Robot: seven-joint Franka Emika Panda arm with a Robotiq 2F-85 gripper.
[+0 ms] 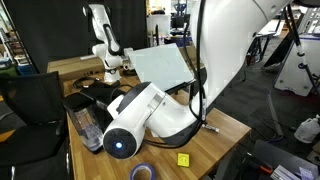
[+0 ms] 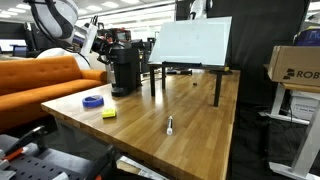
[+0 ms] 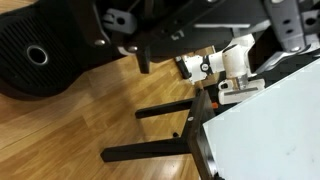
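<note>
A black machine (image 2: 126, 68), which looks like a coffee maker, stands upright at the table's far left in exterior view 2. In exterior view 1 its clear tank (image 1: 87, 122) shows beside the white arm. My gripper (image 2: 108, 48) is up at the machine's top, on the left side in exterior view 2; whether it touches cannot be made out. Dark gripper parts fill the top of the wrist view, with a black ridged surface (image 3: 35, 75) at left. Neither how far my gripper's fingers stand apart nor anything between them can be told.
A blue tape roll (image 2: 93, 101), a yellow block (image 2: 109, 114) and a white marker-like item (image 2: 169, 126) lie on the table (image 2: 200, 120). A whiteboard (image 2: 195, 42) on black legs stands behind. The table's right side is mostly clear.
</note>
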